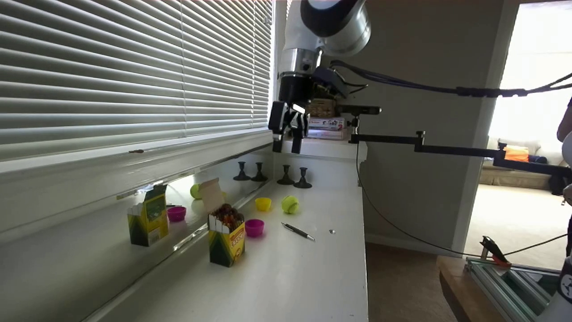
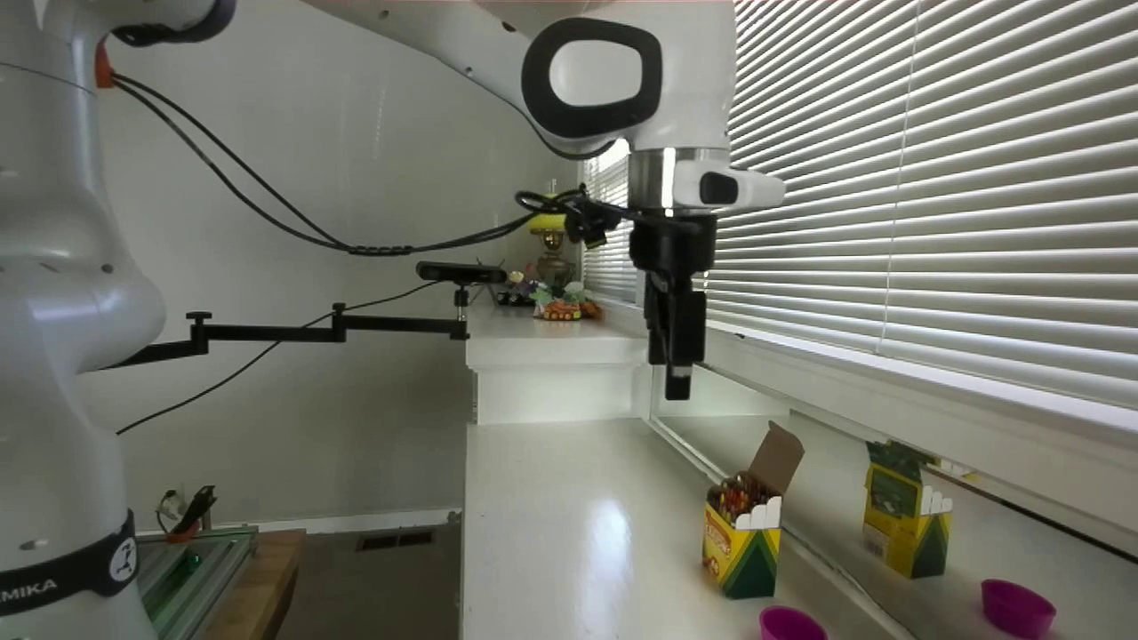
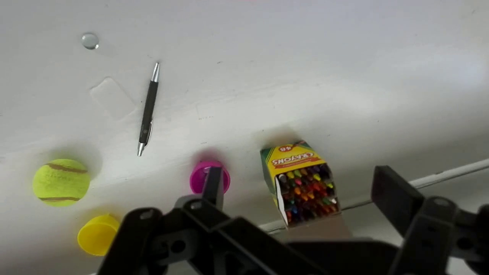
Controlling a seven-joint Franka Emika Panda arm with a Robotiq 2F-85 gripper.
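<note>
My gripper hangs high over the white shelf, its fingers open and empty; in the wrist view its fingers stand wide apart. Between and beyond them, well below, an open crayon box stands upright, full of crayons. A magenta cup shows partly behind the left finger. Left of that are a yellow cup and a tennis ball. A black and silver pen lies farther out, with a small clear glass piece past its tip. A clear flat rectangle lies beside the pen.
A mirrored strip runs along the window side and reflects the crayon box. Dark candlesticks stand at the shelf's far end. Blinds rise above the ledge. The near part of the white shelf is bare.
</note>
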